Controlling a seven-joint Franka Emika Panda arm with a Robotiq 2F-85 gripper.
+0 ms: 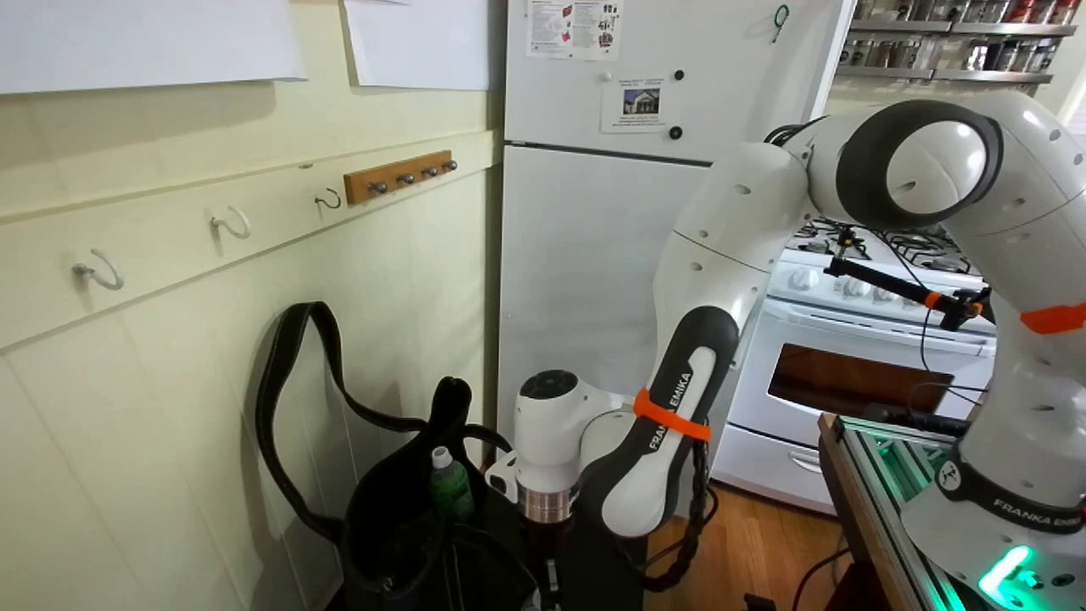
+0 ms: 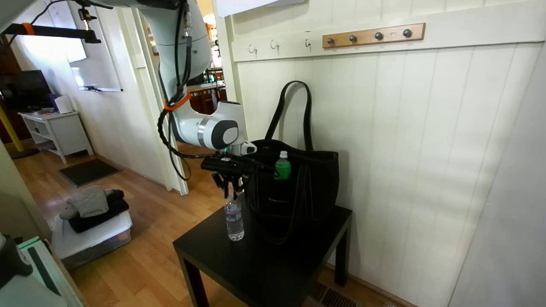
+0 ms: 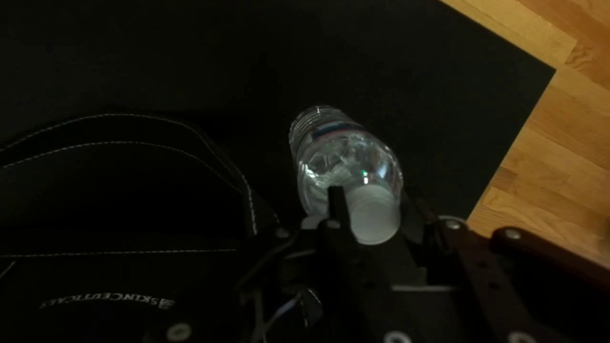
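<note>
A clear plastic water bottle (image 2: 234,221) with a white cap (image 3: 374,216) is held by its top in my gripper (image 2: 231,194). In the wrist view, the shut fingers lie on either side of the cap, and the bottle's body (image 3: 349,157) reaches away between them. Its base appears over the black table (image 2: 261,266); whether it touches the surface I cannot tell. Just beside the gripper stands a black tote bag (image 2: 320,186), open at the top with one handle upright. A green bottle with a white cap (image 2: 283,166) pokes out of the bag.
Against the wall, the bag takes up the back of the table. Bare tabletop lies toward the front. Hooks (image 1: 234,224) and a wooden peg rack (image 1: 399,177) are fixed on the wall above. A fridge (image 1: 580,275) stands behind the arm.
</note>
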